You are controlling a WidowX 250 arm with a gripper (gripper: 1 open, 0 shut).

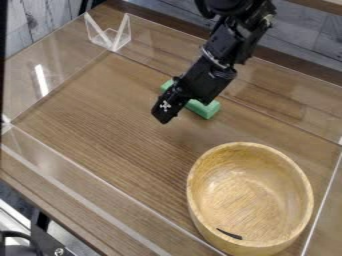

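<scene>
My gripper [168,108] reaches down from the top middle, its dark fingers low over the wooden surface at the left side of a green block [203,107]. The arm covers part of the block. I see nothing held between the fingertips, which look shut, though they are small and dark in this view.
A large tan bowl [250,180] stands at the lower right. A clear plastic piece [110,32] is at the back left. The wooden surface [100,130] is clear to the left and front, with raised edges around it.
</scene>
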